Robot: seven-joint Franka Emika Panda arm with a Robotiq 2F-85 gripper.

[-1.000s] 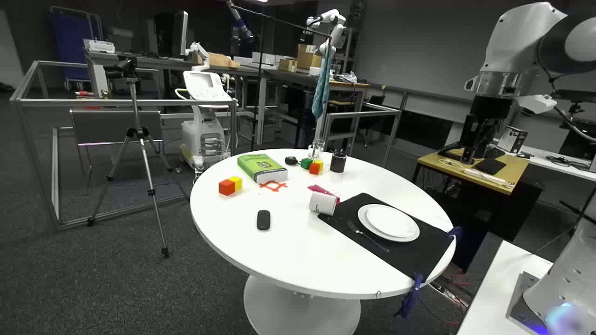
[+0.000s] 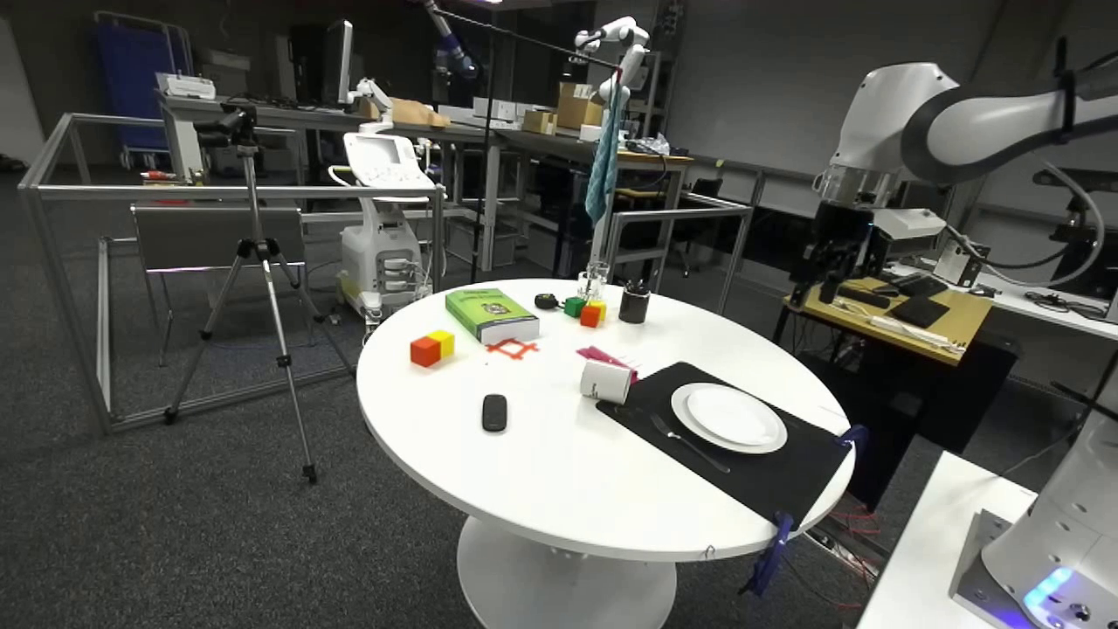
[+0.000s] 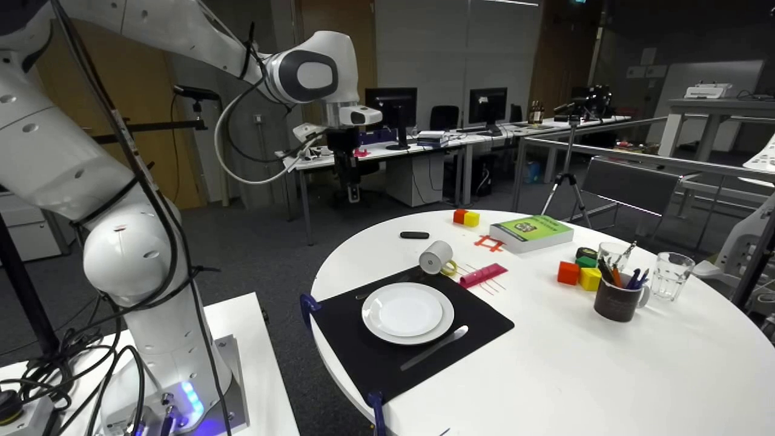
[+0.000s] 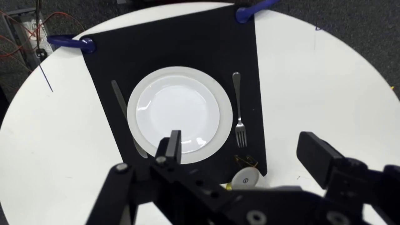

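Observation:
My gripper is open high above the round white table, its black fingers wide apart and nothing between them. In the wrist view it looks down on two stacked white plates (image 4: 178,108) lying on a black placemat (image 4: 180,41). A fork (image 4: 238,108) and a knife (image 4: 123,105) flank the plates. A white mug (image 3: 436,257) lies on its side by the placemat's corner; the gripper body partly covers it in the wrist view. Near the mug is a pink packet (image 3: 483,274) with thin sticks beside it.
Blue clamps (image 4: 71,43) pin the placemat at the table edge. Farther off are a green book (image 2: 493,314), coloured cubes (image 2: 431,348), a black remote-like object (image 2: 494,412), a dark pen cup (image 3: 617,298) and a glass (image 3: 669,276). Bare table (image 2: 545,477) lies beside the placemat.
In exterior view 1 the arm and gripper have moved left, toward the table. The objects on the table have not moved.

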